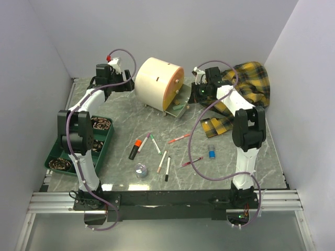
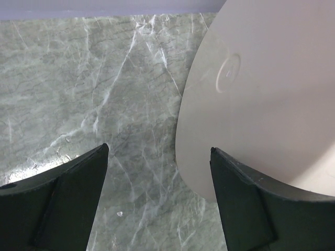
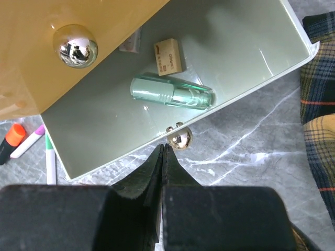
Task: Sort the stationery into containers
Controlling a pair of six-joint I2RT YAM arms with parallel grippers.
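A round-backed cream cabinet [image 1: 156, 81] stands at the back with its lower drawer [image 3: 230, 52] pulled out. Inside the drawer lie a green tube [image 3: 170, 92] and a small tan eraser [image 3: 168, 57]. My right gripper is shut with nothing between its fingers, just in front of the drawer's knob [image 3: 180, 138]. My left gripper is part open and empty, beside the cabinet's left side. Markers such as a black one with an orange cap [image 1: 135, 149], a red one [image 1: 179, 138] and a white one [image 1: 168, 169] are spread over the table.
A green divided tray [image 1: 107, 141] with dark patterned contents sits at the left under my left arm. A plaid cloth [image 1: 251, 78] lies at the back right. Near the front stand a clear jar [image 1: 141, 170] and a blue item [image 1: 211, 151]. The table's middle has some free room.
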